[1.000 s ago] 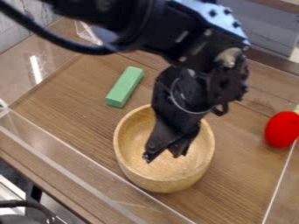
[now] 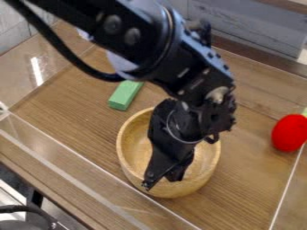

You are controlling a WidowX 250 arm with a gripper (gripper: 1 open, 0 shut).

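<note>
The black gripper [image 2: 153, 180] reaches down into a cream-coloured bowl [image 2: 199, 182] in the lower middle of the camera view. Its fingertips are low, near the bowl's front left inside. I see nothing held between them; how far apart they are is hard to make out.
A green block [image 2: 124, 94] lies on the wooden surface [image 2: 60, 121] behind and left of the bowl. A red round object [image 2: 289, 132] sits at the right. A pale wall or ledge runs along the back, and the left of the surface is clear.
The gripper has moved down and forward, deeper into the bowl toward its front left. The bowl and the other objects look unmoved.
</note>
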